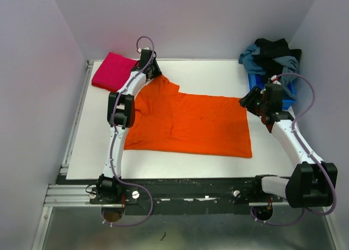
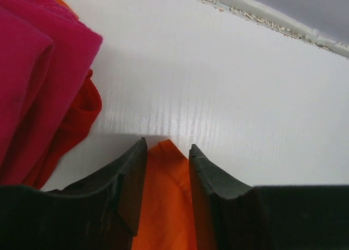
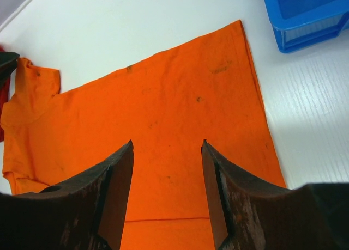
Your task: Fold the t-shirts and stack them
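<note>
An orange t-shirt point(image 1: 201, 127) lies spread over the middle of the table point(image 1: 196, 74), its upper left folded or bunched. My left gripper is down at that upper-left tip, part open, with the orange cloth between or under its fingertips; whether it grips is unclear. My right gripper hangs open above the shirt's right part, near its right edge, with nothing held.
Folded magenta cloth point(image 1: 112, 71) lies at the back left, with red fabric beneath it. A blue basket point(image 1: 289, 103) holding black and blue-grey garments point(image 1: 269, 55) stands at the back right. The table's back middle is clear.
</note>
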